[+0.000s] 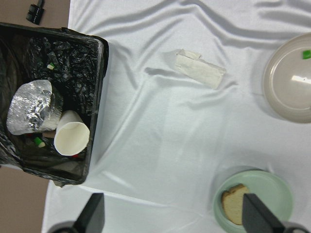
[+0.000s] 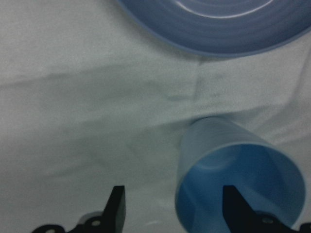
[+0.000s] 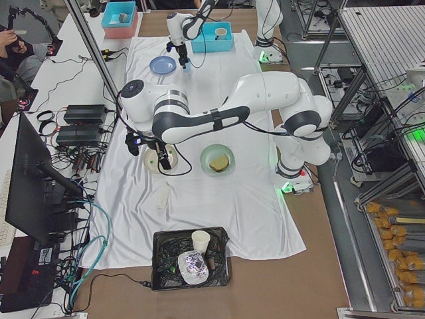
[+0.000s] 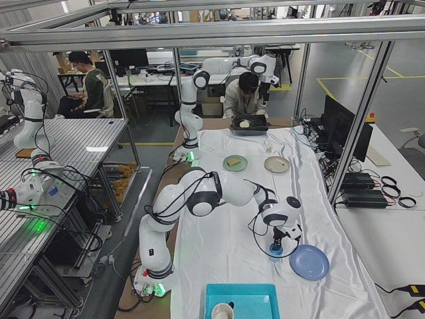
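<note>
My left gripper hangs open over the cloth, high above a beige plate [image 1: 291, 73] with green bits and a green plate [image 1: 277, 204] holding a bread slice [image 1: 233, 206]. A black lined bin [image 1: 99, 68] holds a white cup [image 1: 71, 137] and crumpled foil [image 1: 34, 107]. In the right wrist view my right gripper stands open at a blue cup [image 2: 209, 138], one finger over its opening, beside a blue plate [image 2: 214, 39].
A folded white paper [image 1: 199, 68] lies on the cloth near the bin. A teal bin [image 4: 242, 292] with a mug stands at the right arm's end of the table. The middle cloth is mostly clear.
</note>
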